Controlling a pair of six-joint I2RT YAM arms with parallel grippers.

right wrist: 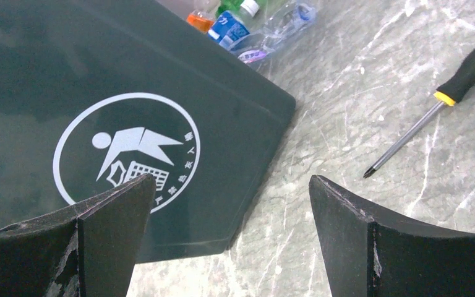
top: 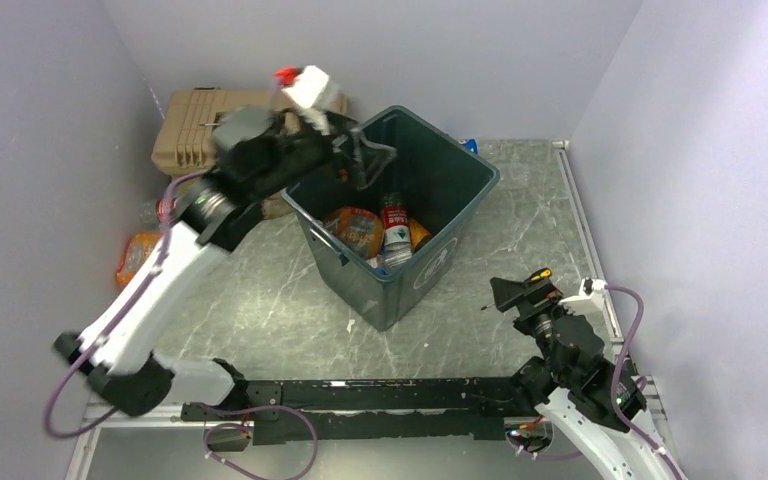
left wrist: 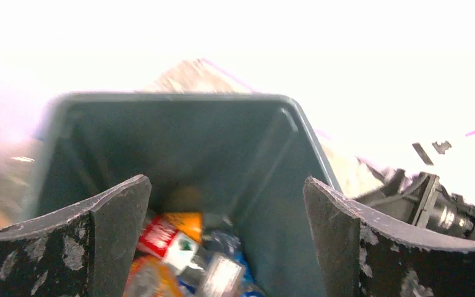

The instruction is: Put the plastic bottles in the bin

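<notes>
The dark green bin (top: pixel 428 284) holds several bottles, including an orange-labelled bottle (top: pixel 357 233) and a red-labelled one (top: pixel 396 225). My left gripper (top: pixel 362 160), open and empty, is raised over the bin's left rear, blurred in the top view. Left of the bin, partly hidden by my arm, lie bottles (top: pixel 140 255) on the floor. Behind the bin, a blue-labelled bottle (right wrist: pixel 226 28), a clear one (right wrist: pixel 278 28) and a green one show in the right wrist view. My right gripper (top: pixel 508 295) is open at the lower right, outside the bin.
A tan case (top: pixel 185 125) stands at the back left. A yellow-black screwdriver (right wrist: pixel 470 68) lies on the floor near my right gripper. Walls close in on the sides and back. Bare floor lies right of the bin.
</notes>
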